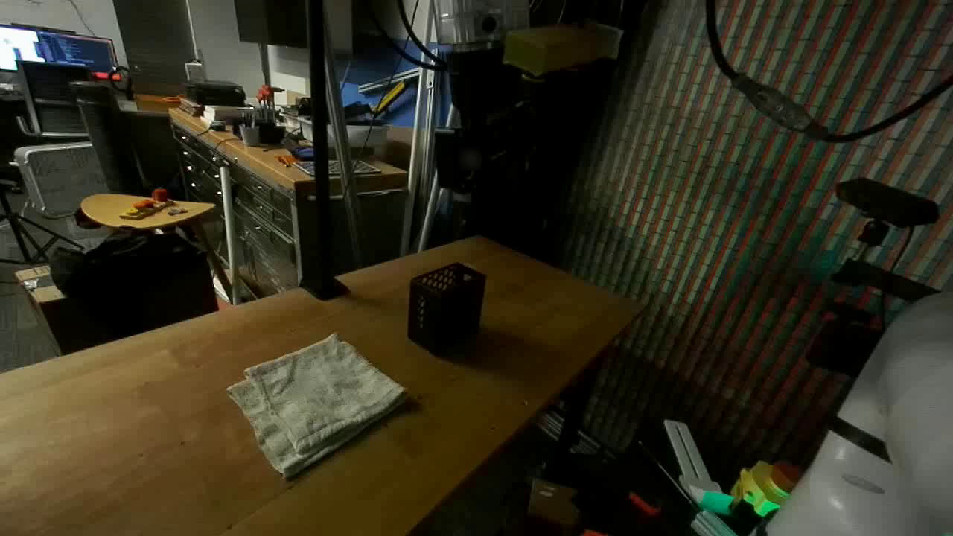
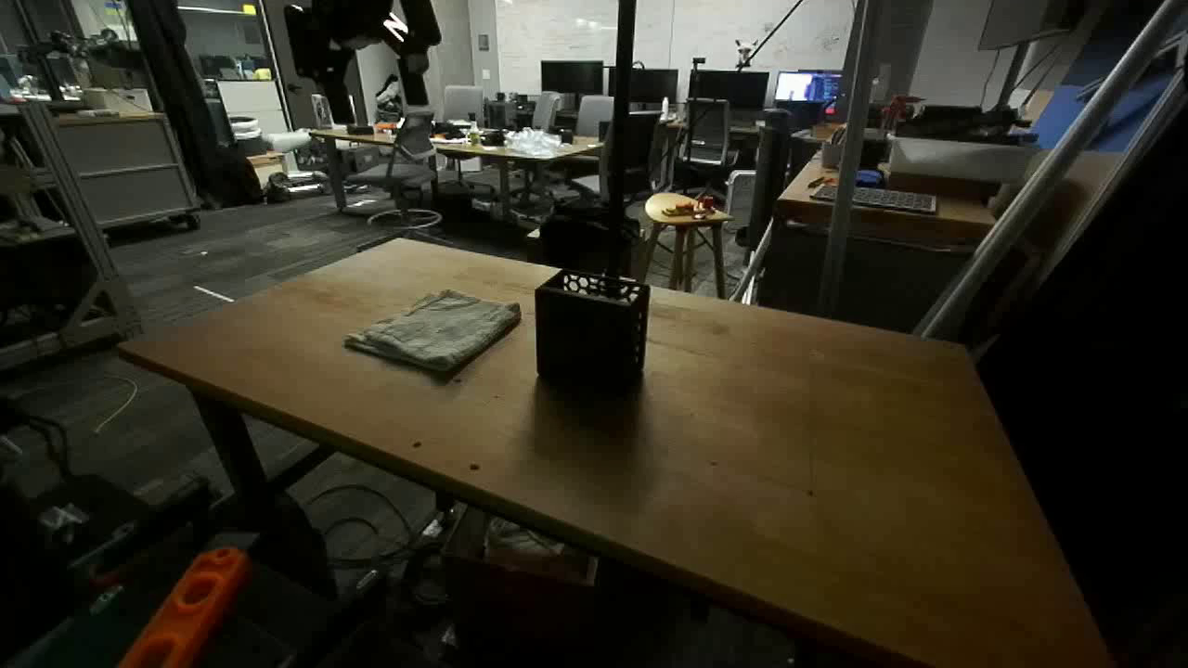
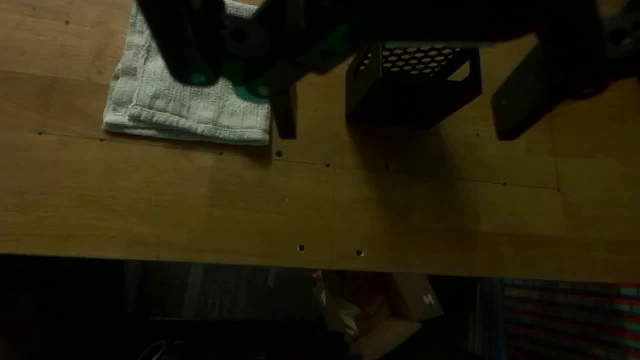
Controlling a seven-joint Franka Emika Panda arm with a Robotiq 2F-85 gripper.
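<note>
A folded pale grey-green cloth [image 1: 319, 402] lies flat on the wooden table [image 1: 134, 438]. Beside it stands a black box [image 1: 447, 308] with honeycomb holes in its walls, upright and apart from the cloth. In the wrist view my gripper is open, its fingers [image 3: 286, 114] spread wide and nothing held between them. The black box [image 3: 414, 96] appears between and beyond the fingertips, while the cloth [image 3: 186, 114] shows at the left, partly covered by the gripper's dark body. Whether anything lies inside the box cannot be made out.
Much of the tabletop [image 2: 780, 445] around the two objects is bare. A dark upright post [image 1: 317, 179] stands at the table's far edge. Below the near edge, an open cardboard box [image 3: 384, 312] sits under the table. The scene is dim.
</note>
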